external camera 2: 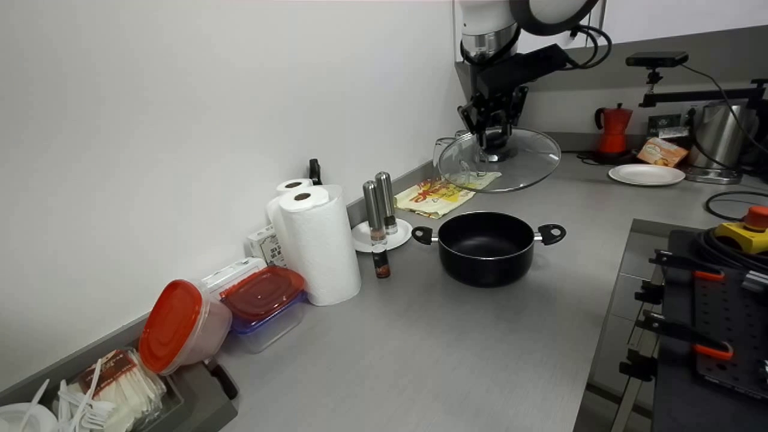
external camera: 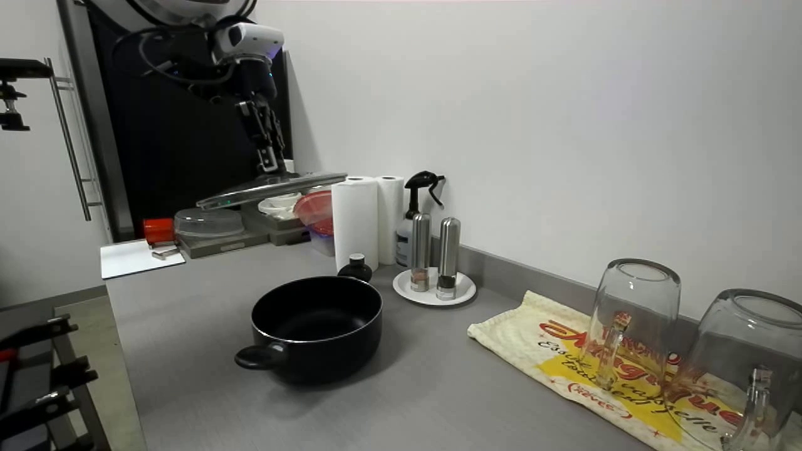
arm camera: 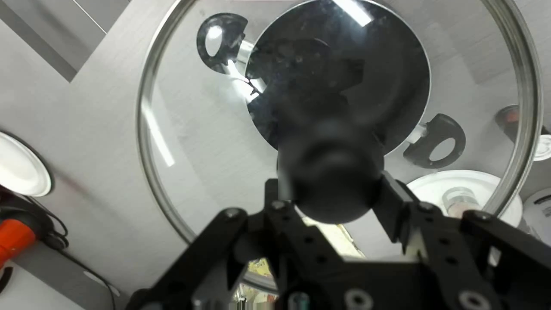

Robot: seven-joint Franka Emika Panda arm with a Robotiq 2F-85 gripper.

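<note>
My gripper is shut on the black knob (arm camera: 335, 175) of a round glass lid. The glass lid (external camera 2: 533, 162), edged with a metal rim, hangs in the air, slightly tilted in exterior view 1. On the counter stands a black pot (external camera: 323, 353), open at the top, with two side handles. In exterior view 2 the gripper (external camera 2: 495, 138) and lid are higher than the pot (external camera 2: 483, 266), clear of it. Through the glass in the wrist view, the pot (arm camera: 408, 82) shows toward the upper part of the lid.
A white plate (external camera: 406, 289) with two metal grinders stands beside the pot, near paper towel rolls (external camera: 354, 222) and a spray bottle (external camera: 403, 244). Two glass mugs (external camera: 635, 316) rest upside down on a printed cloth (external camera: 519, 331). Counter in front of the pot is bare.
</note>
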